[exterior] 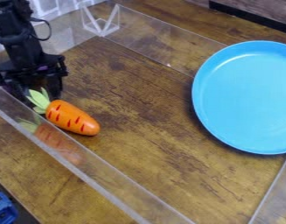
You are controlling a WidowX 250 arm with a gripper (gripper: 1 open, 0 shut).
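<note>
My black gripper is low at the left edge, beside the clear plastic wall, just above and behind the green leaves of an orange toy carrot. Its fingertips are dark and overlap the area by the leaves, so whether they are open or shut on anything is unclear.
A large blue plate fills the right side. Clear plastic walls border the wooden surface. A small blue item sits at the lower left corner. The middle of the wood is bare.
</note>
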